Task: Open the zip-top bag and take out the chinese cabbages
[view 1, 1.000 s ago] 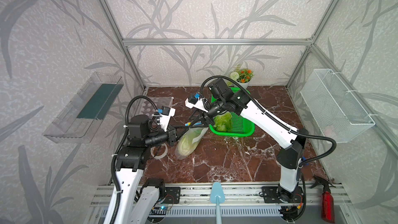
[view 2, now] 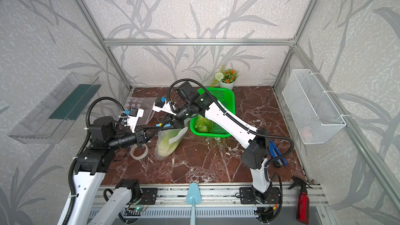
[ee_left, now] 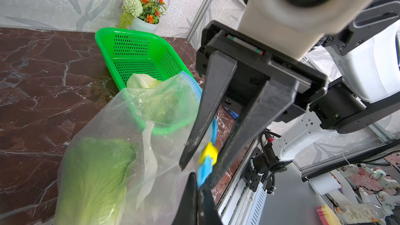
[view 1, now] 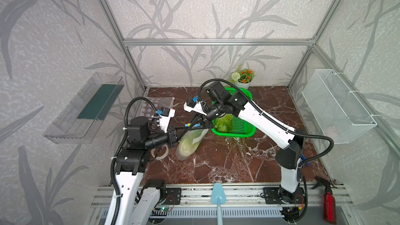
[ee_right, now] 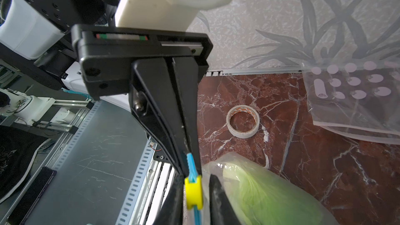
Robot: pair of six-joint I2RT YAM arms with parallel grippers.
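The clear zip top bag has a blue zip edge with a yellow slider. A pale green cabbage lies inside it, toward the bag's lower end. At the zip end my left gripper is shut, with the blue zip strip running into its fingertips. My right gripper stands part open, its fingers on either side of the yellow slider with gaps showing. Another cabbage sits in the green basket. From above, the grippers hide part of the bag's zip.
A tape roll and a flat clear bag lie to the left. The flower pot stands behind the basket. Wire baskets hang on both side walls. Open tabletop lies in front of the green basket.
My right gripper has shifted left toward the slider from one second ago. The left arm looks still.
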